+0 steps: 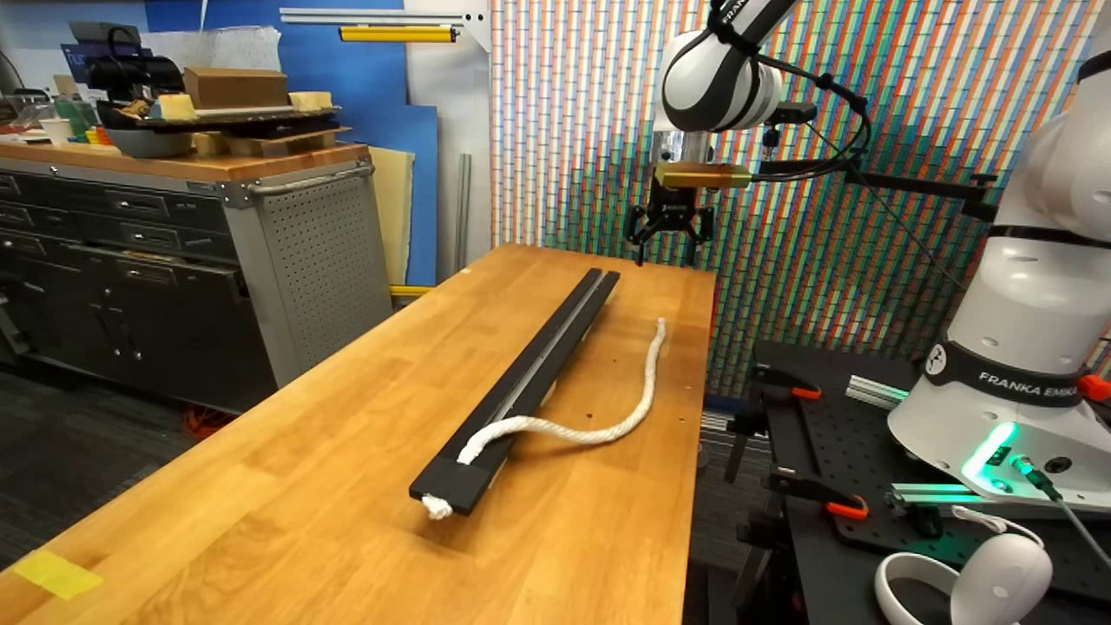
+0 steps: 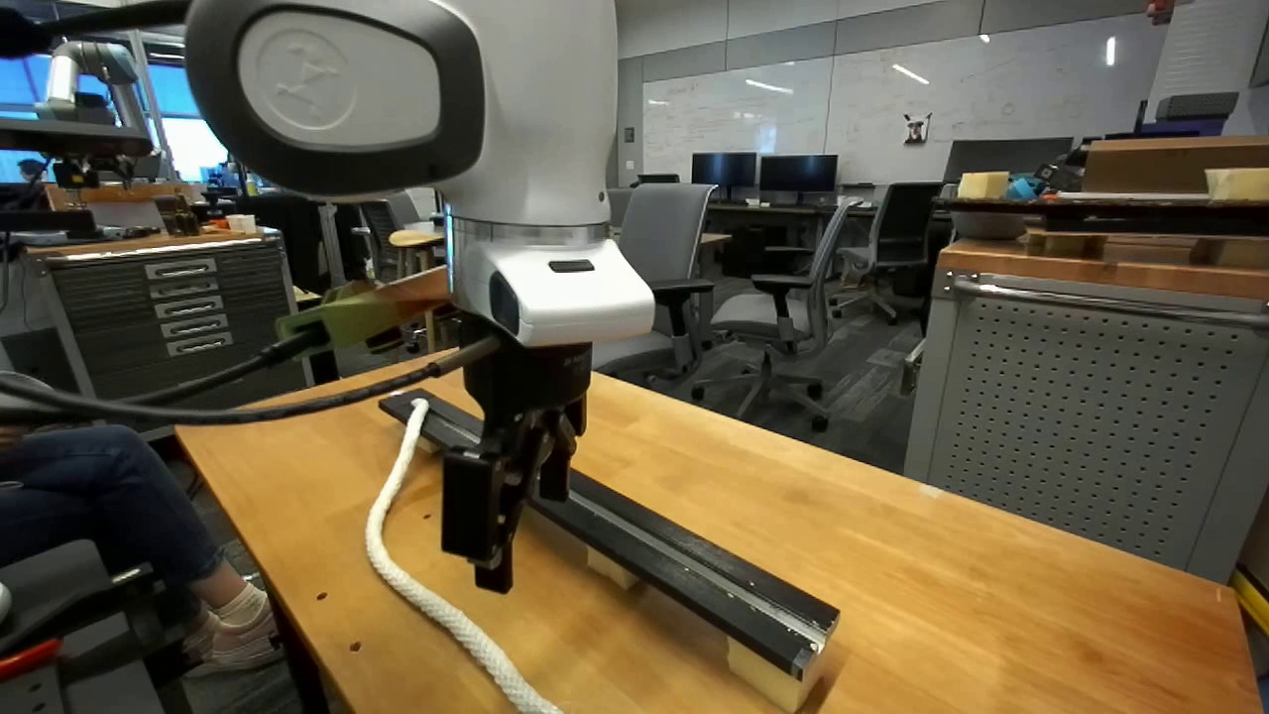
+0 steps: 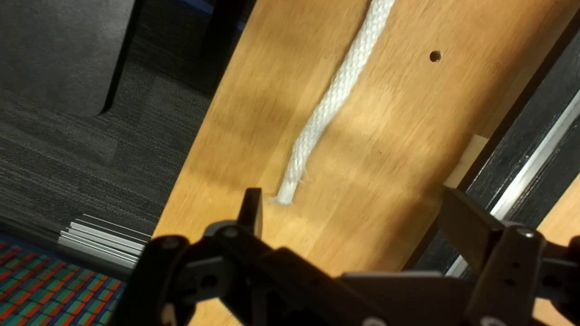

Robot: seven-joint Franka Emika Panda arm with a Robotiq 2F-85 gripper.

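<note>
A white rope [image 1: 633, 418] curves over the wooden table, one end lying loose toward the far right. Its other part crosses onto a long black slotted bar [image 1: 548, 359], and a short knotted end [image 1: 437, 507] pokes out at the bar's near tip. My gripper [image 1: 667, 256] hangs open above the far end of the table, empty. In the wrist view, the rope's loose end [image 3: 286, 196] lies on the table ahead of the left finger [image 3: 251, 212]. The bar [image 3: 516, 163] passes on the right, partly behind the right finger [image 3: 468, 231].
Small pale blocks [image 2: 767, 678] prop the bar off the wooden table [image 1: 344, 490]. Yellow tape [image 1: 57, 573] marks the near left corner. The table's edge drops off right of the rope; the left side is clear.
</note>
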